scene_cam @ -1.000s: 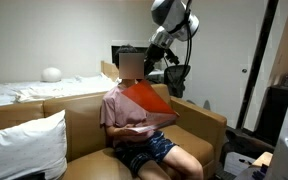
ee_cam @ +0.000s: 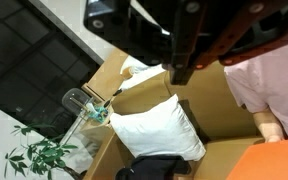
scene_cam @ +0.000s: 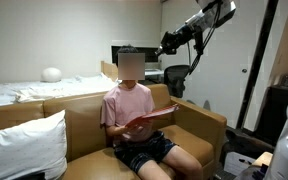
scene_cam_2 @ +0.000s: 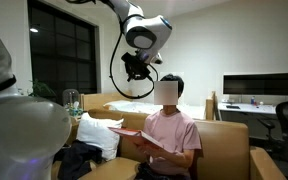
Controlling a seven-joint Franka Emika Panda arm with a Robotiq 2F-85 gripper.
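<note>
On the brown sofa sits a person in a pink shirt [scene_cam: 129, 103], holding a red folder or sheet [scene_cam: 152, 116] low over the lap. Its orange-red surface [ee_cam: 269, 163] fills the lower right corner of the wrist view. Up beside the person's head is my gripper [scene_cam: 162, 50], well clear of the folder. Exterior view 2 shows the gripper [scene_cam_2: 136, 76] hanging above the sofa back. Seen from the wrist, its dark fingers stand close together, shut, and nothing shows between them.
A white pillow [scene_cam: 26, 148] leans at one end of the sofa [scene_cam: 84, 125], with dark cloth [ee_cam: 159, 167] beside it. Behind is a white-covered surface [scene_cam: 44, 90]. A monitor [scene_cam_2: 247, 84] stands on a desk at the back. The air around my gripper is clear.
The red folder was raised near my gripper a second ago; now it lies lower in the person's hands. My gripper has moved up and away from it.
</note>
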